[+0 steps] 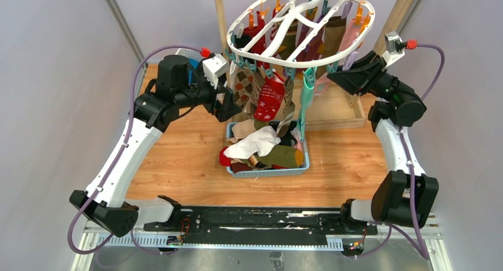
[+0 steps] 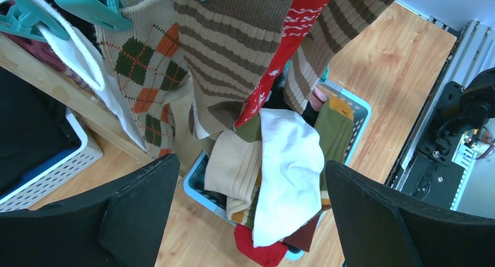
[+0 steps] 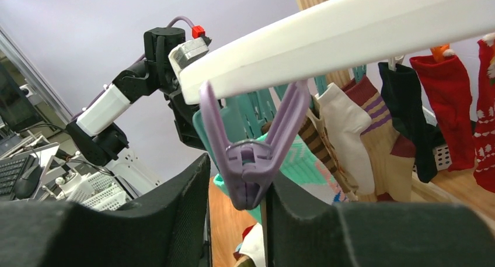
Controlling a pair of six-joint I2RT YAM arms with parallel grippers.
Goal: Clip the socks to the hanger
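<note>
The round white hanger [image 1: 299, 63] hangs at the top centre with socks clipped around its rim. Among them in front are a red patterned sock [image 1: 270, 98] and a mint-green sock [image 1: 306, 99]. My left gripper stands open and empty, left of the hanging socks. At the hanger's right side, my right gripper [image 1: 332, 71] is part open around the lower end of a purple clip [image 3: 248, 167]. A gap shows between the clip and the left finger. A blue basket [image 1: 267, 172] of loose socks, a white sock [image 1: 255, 143] on top, sits below.
A wooden tray [image 1: 332, 108] stands behind the hanging socks. A white basket [image 2: 52, 170] with dark cloth is at the left back. Wooden posts [image 1: 394, 22] flank the hanger. Bare table lies on both sides of the blue basket.
</note>
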